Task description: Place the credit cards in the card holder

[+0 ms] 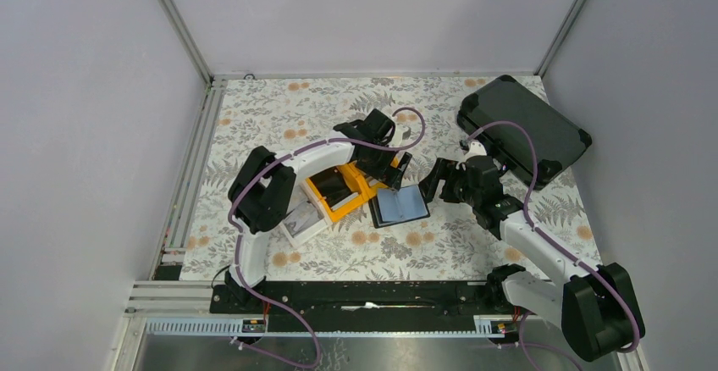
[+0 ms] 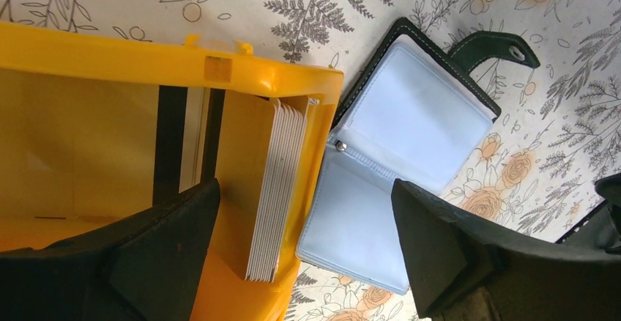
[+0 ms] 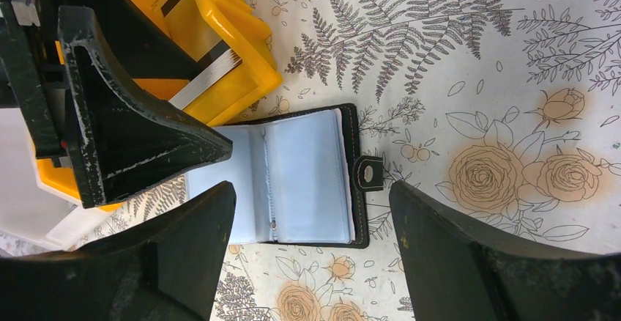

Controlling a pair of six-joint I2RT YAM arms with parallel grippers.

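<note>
A stack of white-edged cards (image 2: 277,189) stands on edge at the end of a yellow box (image 2: 293,79). The card holder (image 1: 400,205) lies open and flat beside that box, its pale blue sleeves and dark cover showing, with the strap (image 2: 496,48) spread out. My left gripper is over the box end, open, its fingers apart with the cards and part of the holder seen between them. To the right of the holder my right gripper is open and empty, above the table. The left gripper's finger hides part of the box in the right wrist view.
A white tray (image 1: 303,234) adjoins the yellow box on the left. At the back right stands a dark case (image 1: 523,130). The patterned cloth in front of the card holder is clear.
</note>
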